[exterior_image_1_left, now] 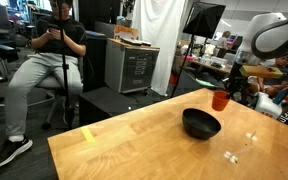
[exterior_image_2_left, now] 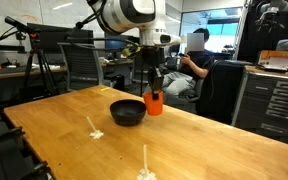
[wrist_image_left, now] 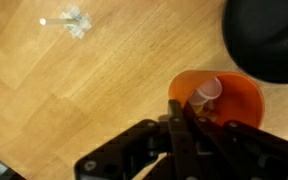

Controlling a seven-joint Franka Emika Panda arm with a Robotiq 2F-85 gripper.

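Note:
My gripper is shut on the rim of an orange cup (wrist_image_left: 229,88). In the wrist view the cup's mouth faces the camera, and a pale object (wrist_image_left: 210,90) shows inside it; what it is cannot be made out. Held by the gripper, the same cup (exterior_image_2_left: 153,104) appears beside the black bowl (exterior_image_2_left: 127,113), on its right in exterior view 2. In exterior view 1 the cup (exterior_image_1_left: 220,101) is above and behind the bowl (exterior_image_1_left: 201,124). The inside of the bowl (wrist_image_left: 269,40) looks dark and empty where it shows.
Small pale items lie on the wooden table (exterior_image_1_left: 134,140), one a whitish piece (wrist_image_left: 76,22) with a thin stick, another (exterior_image_2_left: 144,163) near the front. Wide stretches of tabletop are bare. A seated person (exterior_image_1_left: 59,60) is beyond the table.

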